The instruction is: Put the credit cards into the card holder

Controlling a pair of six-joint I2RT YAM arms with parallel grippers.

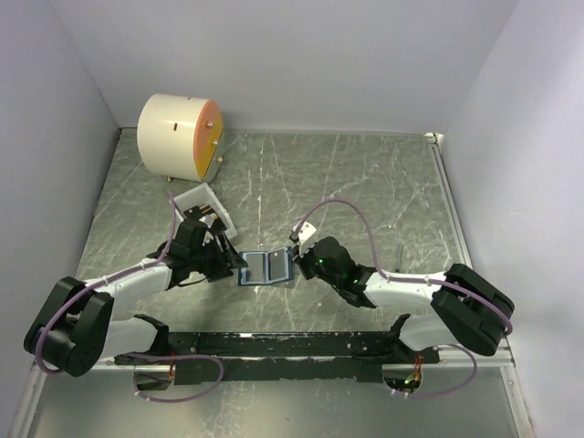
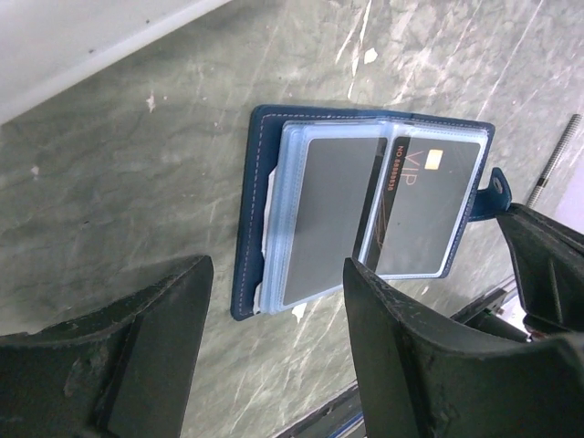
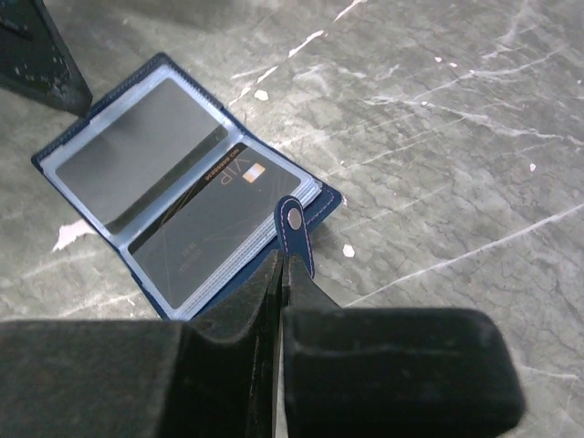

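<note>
The navy card holder lies open on the table, clear sleeves up; a dark VIP card shows in the sleeve at its strap side. My left gripper hovers at the holder's left edge, fingers apart with nothing visible between them. My right gripper is shut at the holder's strap, whose tab stands up at the fingertips; whether it is pinched I cannot tell.
A white tray with dark cards lies behind my left arm. A cream cylinder with an orange face stands at the back left. The back right of the table is clear; a thin ridged rod lies on the right, behind my right arm.
</note>
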